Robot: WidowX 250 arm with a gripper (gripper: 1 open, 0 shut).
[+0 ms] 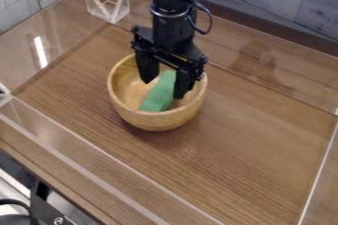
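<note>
The black gripper (pixel 169 66) hangs over a round wooden bowl (pixel 157 121), its open fingers reaching down to the bowl's top. Inside the bowl lies an elongated green object (pixel 158 99), partly covered from above by the gripper.
The wooden tabletop (pixel 238 160) is mostly clear, with wide free room to the right and front. A clear plastic item (pixel 106 2) stands at the back left, another at the left edge. A dark cable is at the lower left corner.
</note>
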